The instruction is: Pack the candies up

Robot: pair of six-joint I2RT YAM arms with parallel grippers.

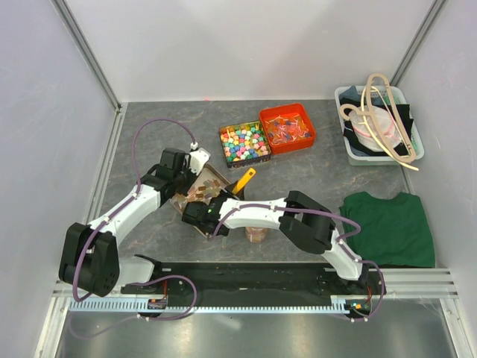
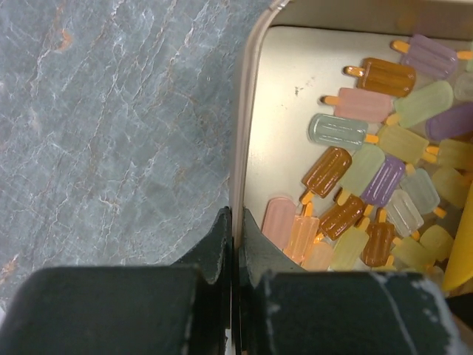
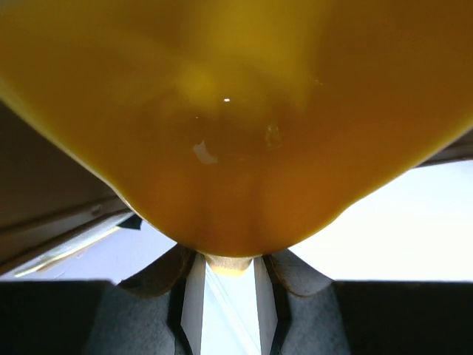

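Note:
The shallow tray [image 1: 209, 176] lies slanted on the table, with several popsicle-shaped candies [image 2: 384, 181] of mixed colours loose on its floor. My left gripper is shut on the rim [image 2: 238, 148] along one side of the tray. Above the tray's other side, my right gripper has its fingers against both sides of a yellow scoop [image 3: 236, 170]. The scoop fills most of the right wrist view, and its yellow end [image 1: 244, 180] sticks out past the hand from above. My right arm hides much of the tray in the top view.
Behind the tray stand a box of colourful candies [image 1: 247, 142] and a red bin [image 1: 311, 139] of wrapped ones. A clear jar [image 1: 256, 236] is half hidden under the right forearm. Green cloth [image 1: 391, 227] and a laundry basket [image 1: 359, 159] occupy the right.

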